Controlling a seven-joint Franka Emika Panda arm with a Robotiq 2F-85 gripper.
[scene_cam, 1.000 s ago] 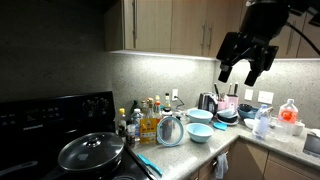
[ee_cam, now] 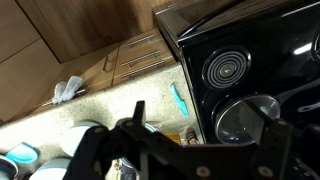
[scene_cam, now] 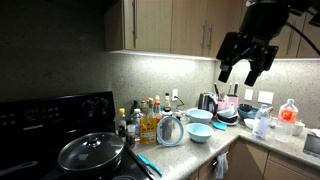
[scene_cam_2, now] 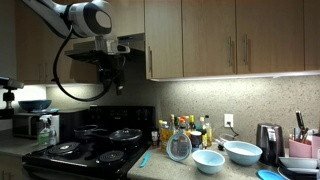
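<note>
High above the counter, my gripper points down with its two fingers apart and nothing between them. In exterior view 2 the arm reaches in over the stove from the upper left. On the black stovetop sits a pan with a glass lid. A light blue utensil lies on the counter beside the stove, well below the gripper. Light blue bowls stand on the counter to the right of the stove, with a round, clear lid-like disc upright beside them.
Several bottles crowd the back of the counter. A dark kettle and a dish rack area are farther right. Wooden upper cabinets hang near the arm's height. A strip of counter by the drawers is bare.
</note>
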